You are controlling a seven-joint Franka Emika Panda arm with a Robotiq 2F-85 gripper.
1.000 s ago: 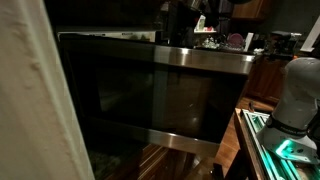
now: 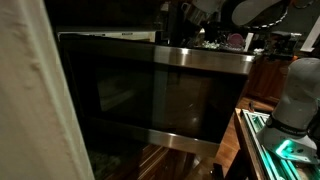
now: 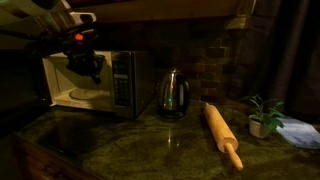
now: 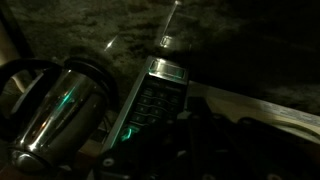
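The microwave [image 3: 123, 82] stands at the left of the counter in exterior view 2, its pale lit cavity [image 3: 75, 88] exposed. My gripper [image 3: 97, 70], dark and hard to make out, hangs in front of that opening near the control panel. It is shut, and nothing shows between its fingers. In the wrist view the keypad panel [image 4: 155, 103] with green digits lies left of the dark gripper. A large dark door-like panel with a silver edge [image 2: 190, 58] fills the middle of exterior view 1, below the white arm.
A shiny kettle [image 3: 172, 93] stands close right of the microwave. Farther right are a wooden rolling pin [image 3: 221, 135], a potted plant [image 3: 264, 122] and a pale cloth [image 3: 298, 132]. The counter's front middle [image 3: 150, 150] is clear.
More of the white arm shows at the top of exterior view 1, where it has shifted over the dark panel. The panel itself looks unmoved.
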